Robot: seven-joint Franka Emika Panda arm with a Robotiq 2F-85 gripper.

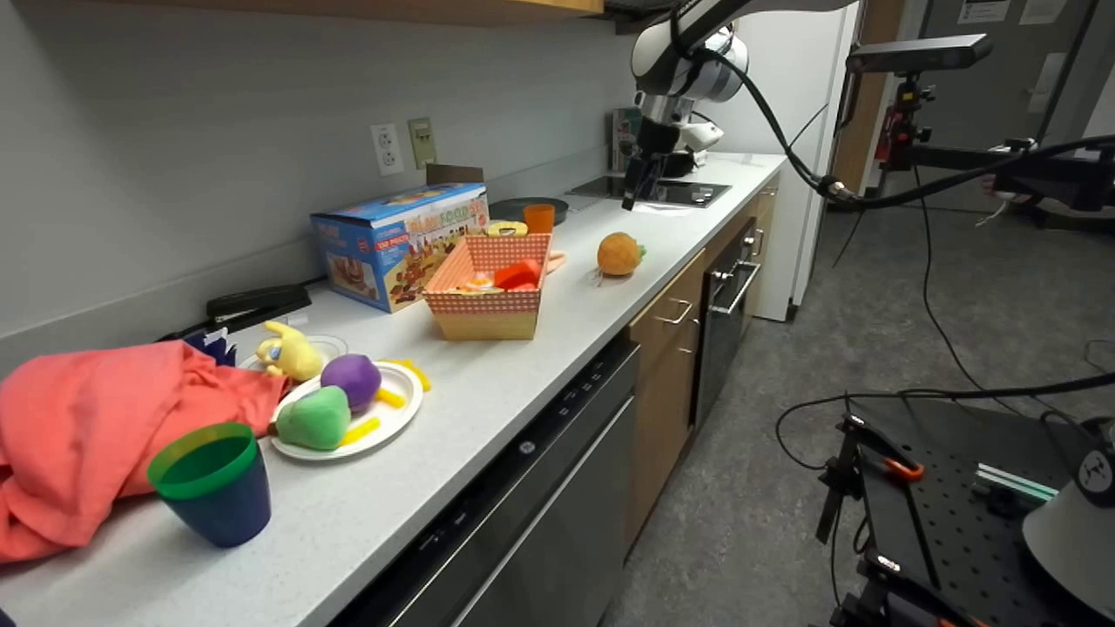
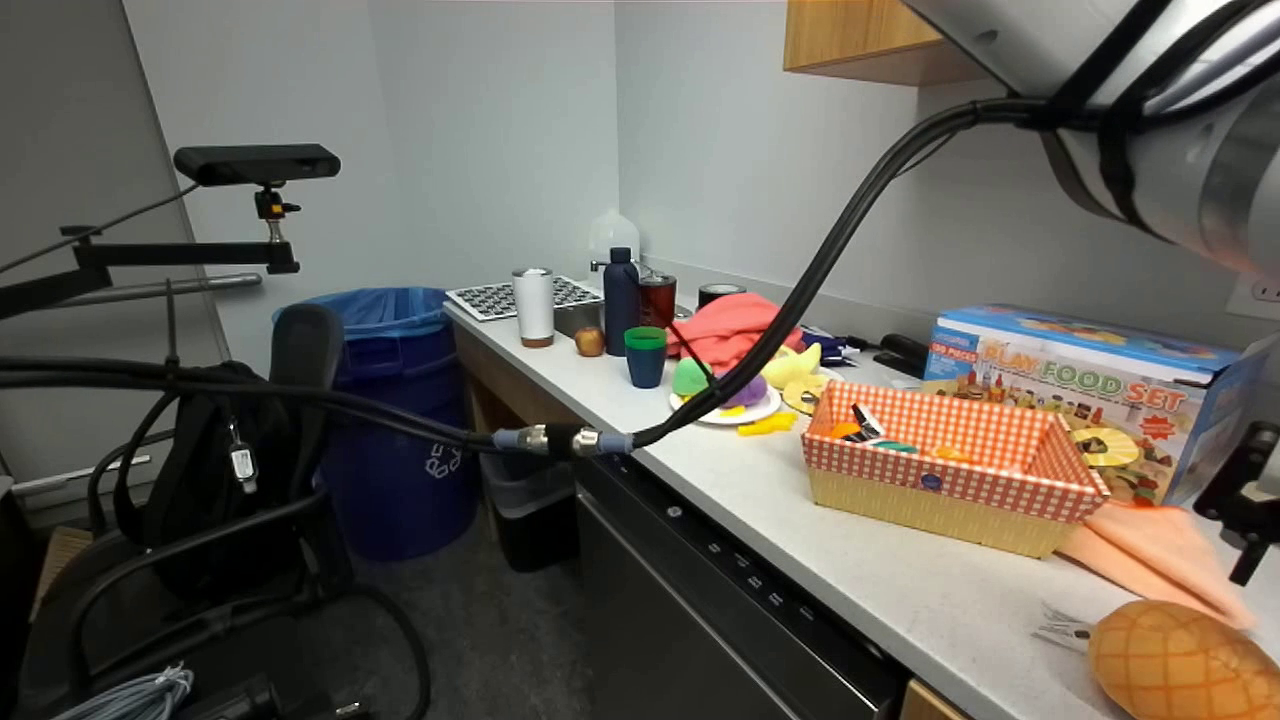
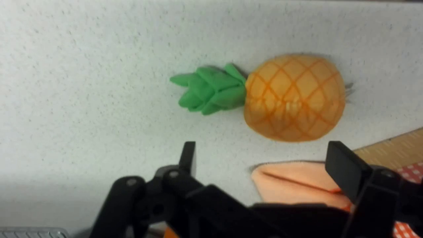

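A plush pineapple (image 3: 295, 97) with green leaves lies on its side on the white counter, in the wrist view just beyond my fingertips. In exterior view 1 the same pineapple (image 1: 619, 254) rests near the counter's front edge, right of the basket. My gripper is open and empty, its two black fingers spread wide with counter and a peach cloth (image 3: 295, 182) showing between them. From exterior view 1, the gripper (image 1: 630, 200) hangs above the counter, apart from the pineapple and farther along toward the cooktop.
A red-checked basket (image 1: 483, 303) with play food stands beside the play food box (image 1: 402, 246). Farther left are a plate (image 1: 402, 422) of toy fruit, a blue-green cup (image 1: 214, 491) and a coral cloth (image 1: 115, 428). A dark cooktop (image 1: 695, 194) lies beyond. Bare counter surrounds the pineapple.
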